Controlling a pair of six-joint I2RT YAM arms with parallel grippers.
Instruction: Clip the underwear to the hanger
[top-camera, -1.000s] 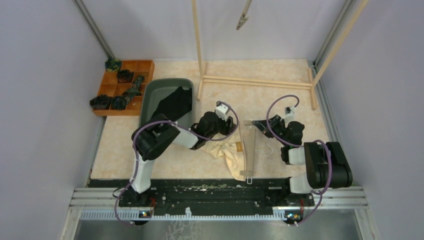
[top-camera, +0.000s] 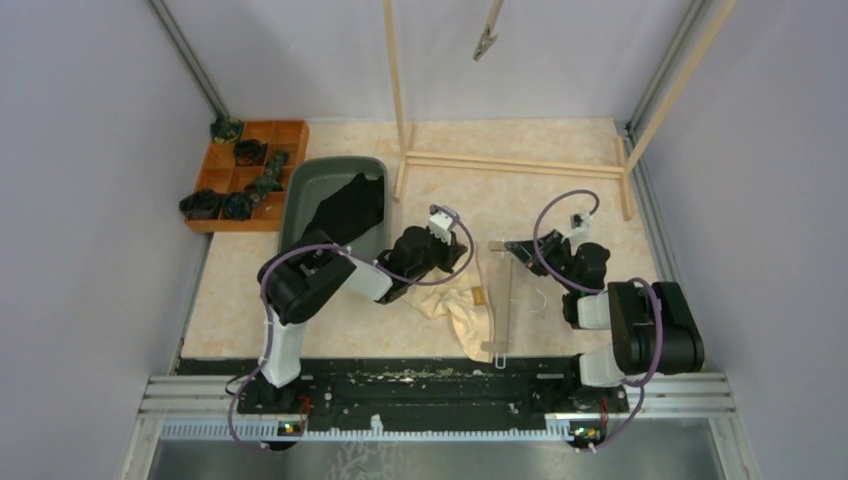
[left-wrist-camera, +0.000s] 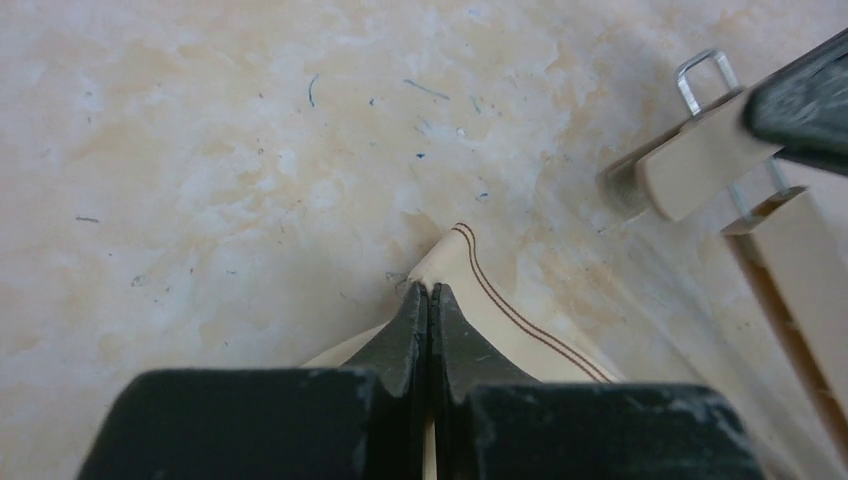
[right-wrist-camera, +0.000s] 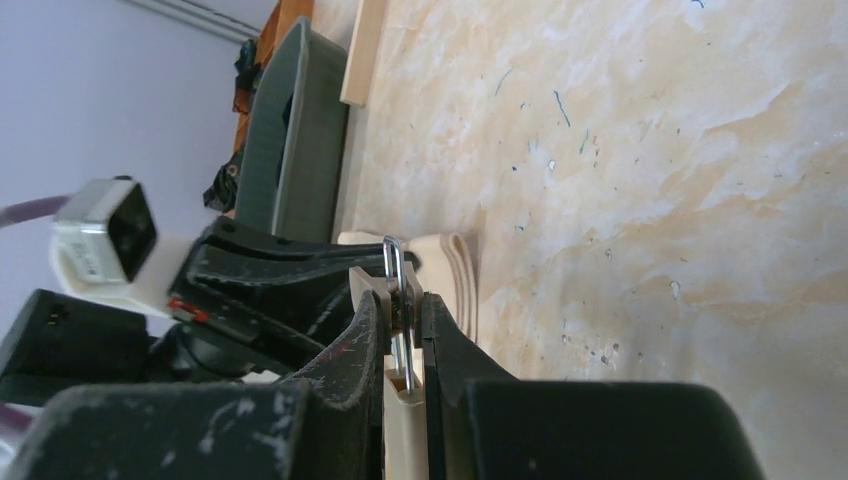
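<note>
The cream underwear (top-camera: 445, 310) lies on the table beside a wooden clip hanger (top-camera: 503, 300). My left gripper is shut on the cream fabric near a corner with a striped hem (left-wrist-camera: 480, 280). My right gripper is shut on the hanger's far clip (right-wrist-camera: 398, 260), a wood block with a metal wire loop, just right of the left gripper.
A grey-green bin (top-camera: 305, 190) with black cloth and an orange sectioned box (top-camera: 220, 180) are at the left. A wooden rack (top-camera: 510, 162) with a hanging clip (top-camera: 485, 42) stands behind. The table behind the grippers is clear.
My left gripper has shifted slightly and now appears more closed at the fabric's edge. The right arm, hanger and rack have not visibly moved.
</note>
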